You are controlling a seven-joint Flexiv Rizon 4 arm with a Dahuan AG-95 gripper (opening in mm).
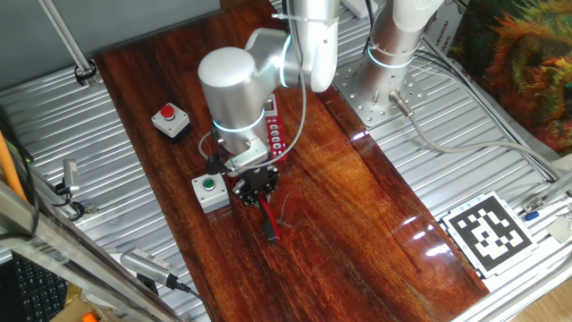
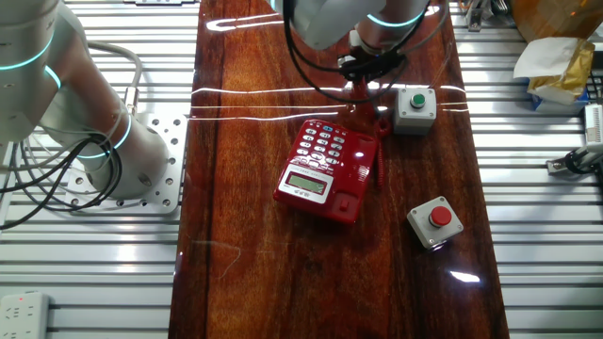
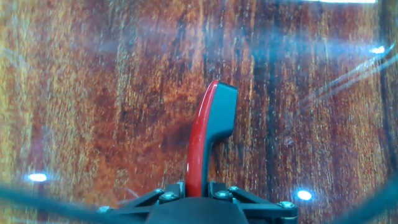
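Note:
A red telephone base (image 2: 350,179) with keypad and small display lies on the dark wooden table; the arm partly covers it in exterior view 1. My gripper (image 1: 256,183) is shut on a red and black handset (image 3: 198,146), which sticks out from between the fingers. In the wrist view the handset's free end points away from the gripper, its red side left and dark side right. The gripped part of the handset is hidden by the gripper. How high it hangs above the table is hard to tell.
A grey box with a green button (image 1: 209,184) stands close beside the gripper. Farther off is a box with a red button (image 1: 168,113). A marker board (image 1: 488,234) lies at the right edge. The table's near half is bare.

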